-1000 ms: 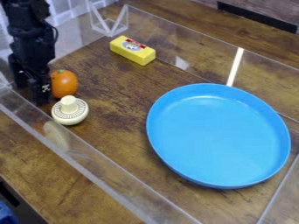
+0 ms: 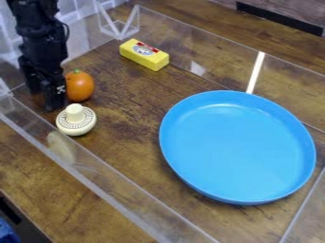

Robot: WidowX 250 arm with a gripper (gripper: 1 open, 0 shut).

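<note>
My black gripper [image 2: 48, 87] reaches down at the left edge, at the corner of the clear enclosure, just left of an orange tomato-like object [image 2: 79, 85]. Its fingers are dark and small, so their spacing and any contact with the orange object are hard to tell. A white mushroom-shaped piece [image 2: 76, 121] lies just below the orange object. A yellow box [image 2: 143, 53] sits farther back, toward the top centre.
A large blue plate [image 2: 238, 147] fills much of the right side. Clear walls border the wooden surface [image 2: 152, 209]. The middle, between the yellow box and the plate, is bare.
My gripper has shifted slightly at the left, and the orange object appears a little farther right than a second ago. The other objects have stayed in place.
</note>
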